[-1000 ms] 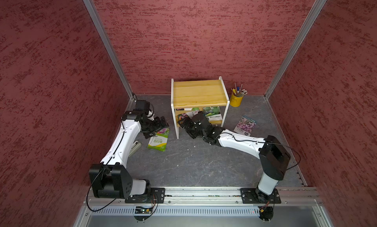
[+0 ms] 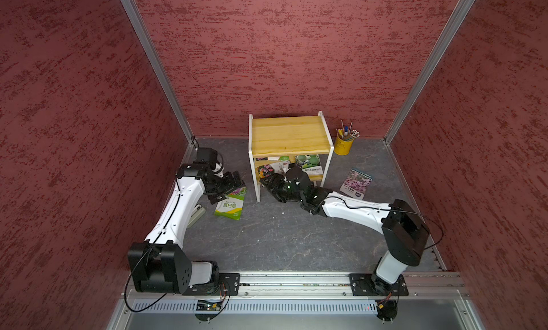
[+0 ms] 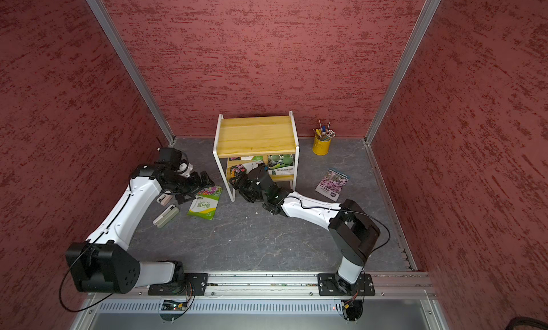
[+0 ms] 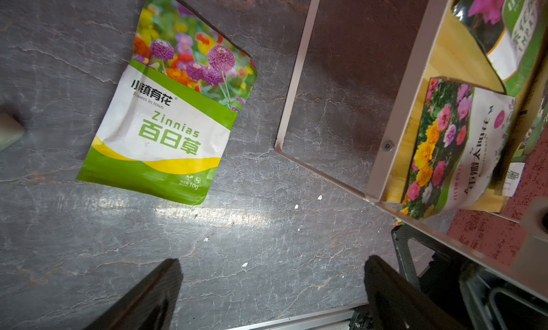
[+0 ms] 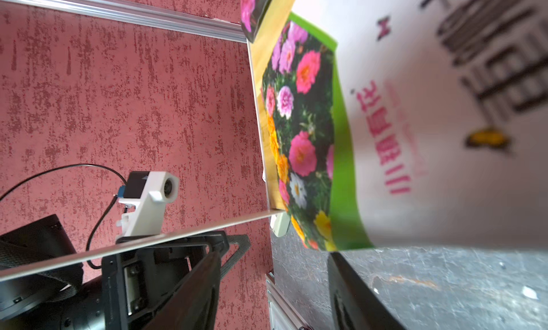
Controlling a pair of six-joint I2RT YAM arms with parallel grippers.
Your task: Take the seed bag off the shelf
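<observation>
A seed bag with pink and yellow flowers lies on the wooden shelf board, its lower corner over the board's end. Close up in the right wrist view, the same bag fills the upper right. My right gripper is at the shelf's front left; its fingers stand part apart, and no bag shows between them, though the bag's edge comes close to one fingertip. Left of the shelf, my left gripper is open and empty above the floor. A Zinnias bag lies flat below it.
The white-sided shelf holds further bags, including a green one at right. Its left post stands between my grippers. A purple-flower bag and a yellow pen cup are to the right. The front floor is clear.
My right gripper has shifted slightly to the right, with its elbow swinging a little right. The left arm has barely moved. The Zinnias bag is where it was.
</observation>
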